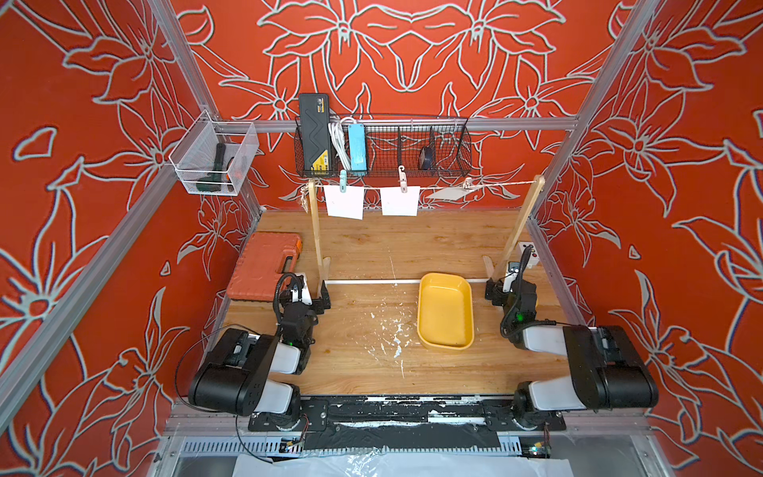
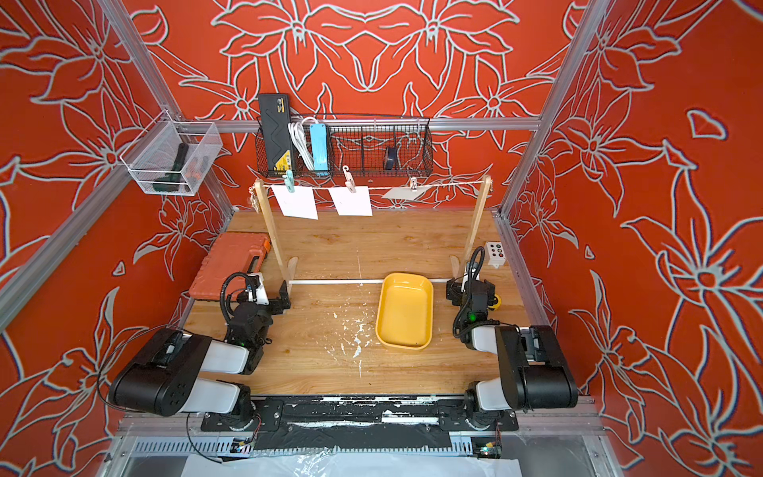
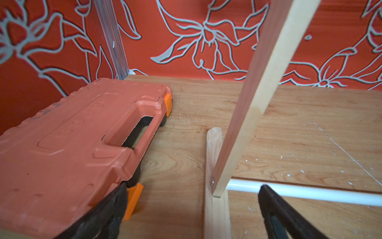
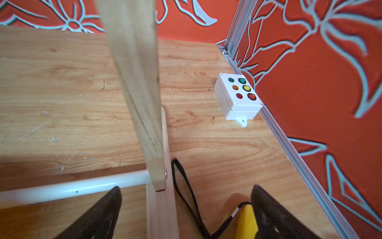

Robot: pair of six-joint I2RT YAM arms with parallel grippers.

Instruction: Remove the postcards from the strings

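Note:
Three postcards hang by clips from a string [image 1: 504,184] stretched between two wooden posts. The left card [image 1: 344,202] is white under a teal clip [image 1: 343,181]. A middle white card [image 1: 399,202] hangs from a pinkish clip [image 1: 403,179]. The right card [image 1: 450,193] is tilted nearly flat at its clip [image 1: 467,183]. Low by the left post, my left gripper is open and empty, well below the cards. My right gripper also stands open near the foot of the right post, nothing gripped.
An empty yellow tray [image 1: 445,311] sits right of the table's middle. The orange case [image 3: 79,147] lies left of the left post [image 3: 258,95]. Beyond the right post [image 4: 139,91] is a white button box [image 4: 238,95]. A wire basket [image 1: 413,147] hangs behind the string.

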